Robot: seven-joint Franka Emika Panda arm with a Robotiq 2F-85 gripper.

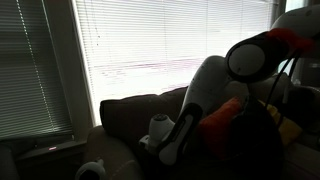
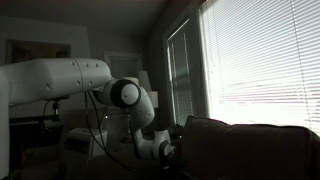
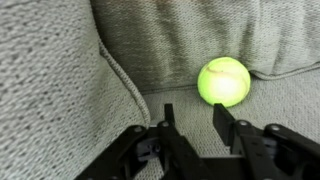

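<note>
A yellow-green tennis ball (image 3: 223, 80) lies on grey sofa fabric in the wrist view, at the seam where the seat cushion (image 3: 190, 118) meets the back cushion (image 3: 170, 45). My gripper is at the bottom of that view, its two dark fingers apart. Only grey fabric shows in the gap between them. The ball appears just beyond the right fingertip (image 3: 222, 112), outside the gap; whether they touch cannot be told. Both exterior views are too dark to make out the ball or the fingertips. There, the white arm (image 1: 205, 92) reaches down to the sofa.
A light grey sofa arm or cushion (image 3: 55, 110) rises along the left of the wrist view. Behind the sofa is a bright window with blinds (image 1: 170, 45). An orange-red cushion (image 1: 218, 125) sits near the arm.
</note>
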